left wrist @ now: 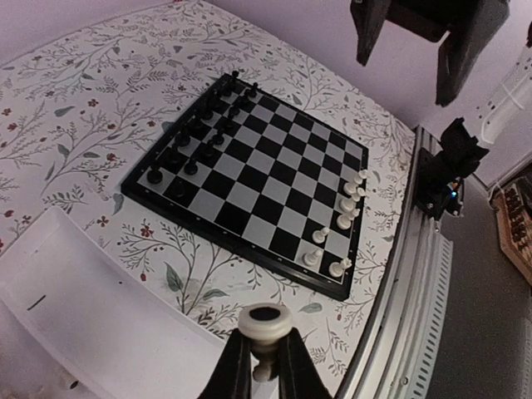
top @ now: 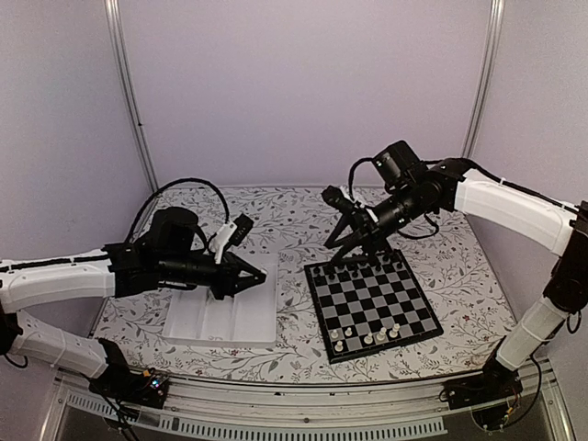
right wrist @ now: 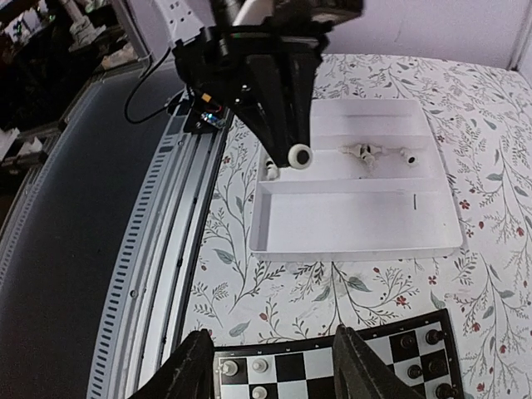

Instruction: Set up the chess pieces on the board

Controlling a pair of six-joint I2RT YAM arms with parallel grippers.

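The chessboard holds black pieces along its back edge and several white pieces near its front. My left gripper is over the white tray, shut on a white piece held upside down at its tips. My right gripper hangs open above the board's back left, with nothing between its fingers; in the right wrist view its fingers frame the bottom edge, and the held piece shows across from it.
More white pieces lie in a tray compartment. The patterned table is clear behind the tray and board. The two grippers face each other across the gap between tray and board.
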